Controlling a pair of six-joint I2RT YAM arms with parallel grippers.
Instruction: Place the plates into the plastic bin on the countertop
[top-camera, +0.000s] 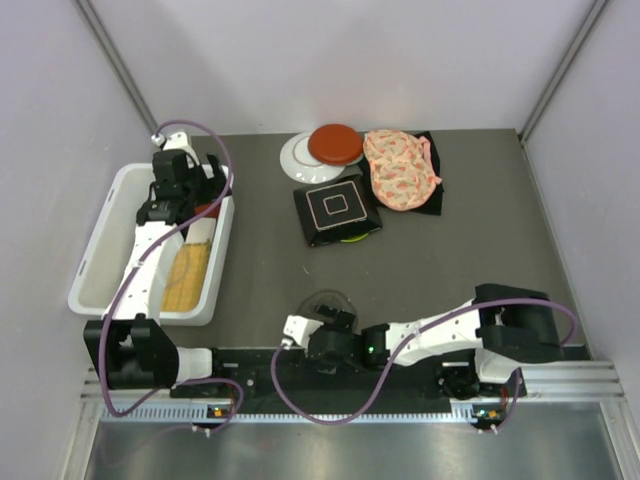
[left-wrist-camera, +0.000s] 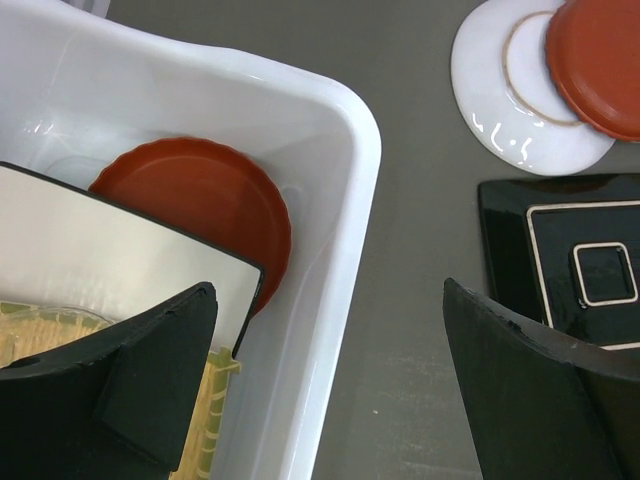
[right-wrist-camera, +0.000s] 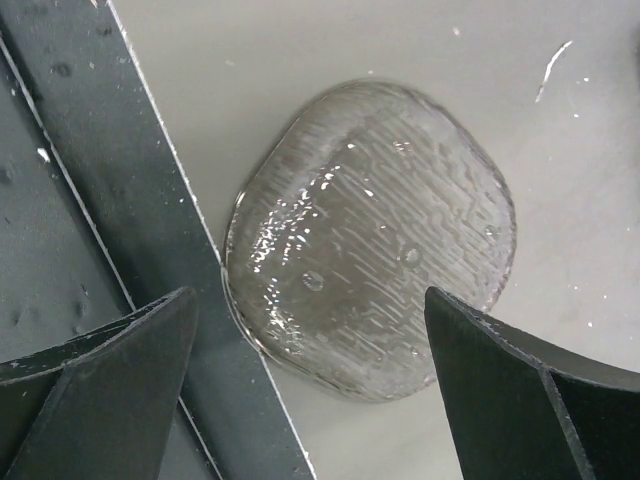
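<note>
The white plastic bin (top-camera: 97, 280) on the left holds a red plate (left-wrist-camera: 205, 190), a white board and a yellow item. My left gripper (top-camera: 213, 170) hangs open over its far right corner. My right gripper (top-camera: 330, 325) stands open above a clear round plate (right-wrist-camera: 365, 240) at the counter's front edge, largely hidden by the arm from above. At the back lie white plates (top-camera: 300, 170), a red plate (top-camera: 335, 142) and a black square plate (top-camera: 335, 208) with something green under it.
A peach patterned item (top-camera: 400, 168) lies on a black piece at the back right. The middle and right of the counter (top-camera: 480, 230) are otherwise clear.
</note>
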